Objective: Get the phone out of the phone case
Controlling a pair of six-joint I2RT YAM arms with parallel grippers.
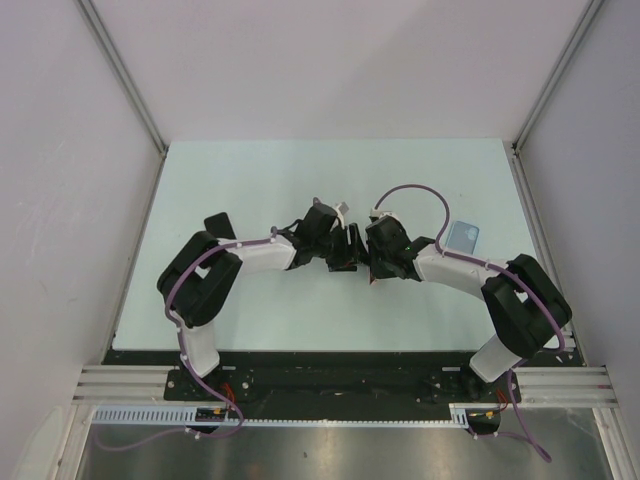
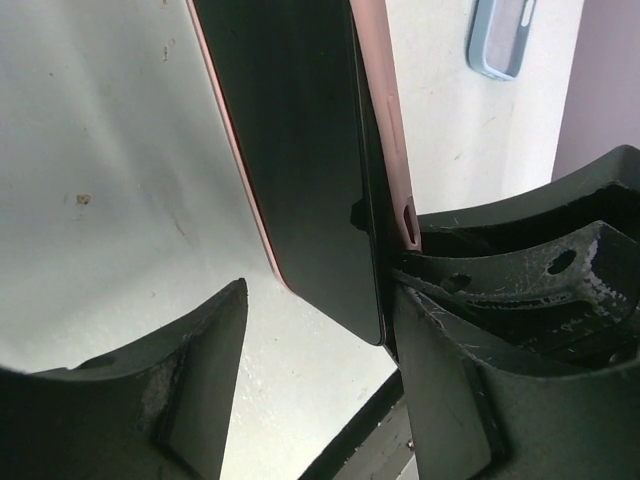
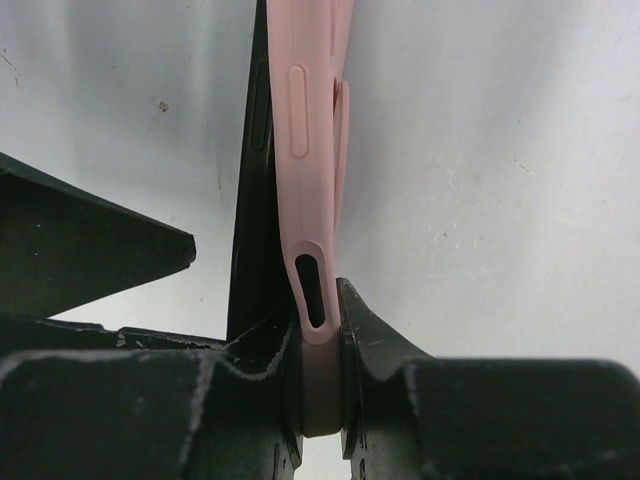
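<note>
A black phone (image 2: 290, 150) stands on edge in a pink phone case (image 2: 385, 110). Along one long side, its lower corner sticks out past the pink rim, while the opposite rim still runs along the phone. My right gripper is shut on the end of the case, pink material squeezed between its fingers. The left gripper is part open around the phone's protruding corner. One left finger (image 2: 425, 350) is against or very near that corner; the other (image 2: 225, 320) is clear of the screen. From above, both grippers (image 1: 362, 250) largely hide phone and case.
A light blue phone case (image 1: 463, 237) lies on the table at right. Far left, a black flat object (image 1: 219, 226) is partly behind the left arm. The white table (image 1: 290, 325) is bare in front and behind.
</note>
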